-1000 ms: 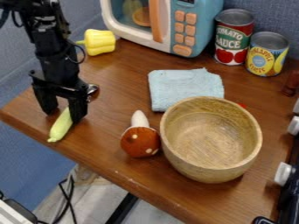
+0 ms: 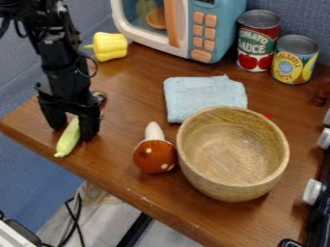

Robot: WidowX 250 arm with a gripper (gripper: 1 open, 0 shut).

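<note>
My black gripper [image 2: 72, 114] is low over the left part of the wooden table, around the upper end of a pale yellow-green corn-like toy [image 2: 68, 140]. Whether its fingers grip the toy is hard to tell. A toy mushroom with a red-brown cap [image 2: 154, 156] lies to the right, beside a wooden bowl [image 2: 231, 178].
A folded light-blue cloth [image 2: 204, 95] lies mid-table. Behind are a toy microwave [image 2: 194, 24], a yellow object [image 2: 111, 45], a tomato sauce can [image 2: 256, 43] and a second can [image 2: 294, 60]. Dark equipment lines the right edge.
The gripper has shifted very slightly around the pale toy; the other objects are unchanged.
</note>
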